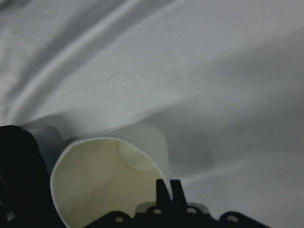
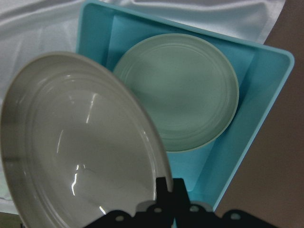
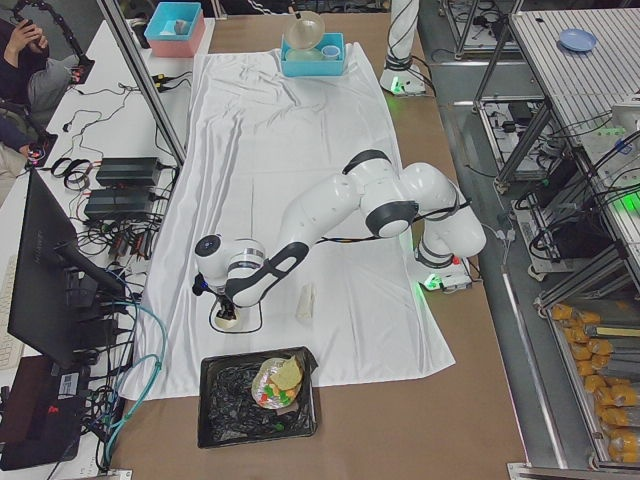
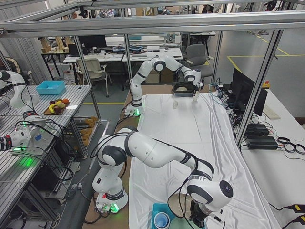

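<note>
In the left wrist view a white paper cup (image 1: 104, 180) has its rim between the fingers of my left gripper, which is shut on it, above the white cloth (image 3: 250, 140). In the right wrist view my right gripper is shut on the rim of a beige plate (image 2: 76, 128), held above a blue bin (image 2: 251, 109) with a pale green plate (image 2: 175, 90) inside. The camera right view also shows a blue cup (image 4: 161, 220) in that bin.
A black tray (image 3: 230, 420) with a plate of food (image 3: 277, 382) lies at the front. A small pale item (image 3: 305, 300) rests on the cloth right of the left gripper. The cloth's middle is clear.
</note>
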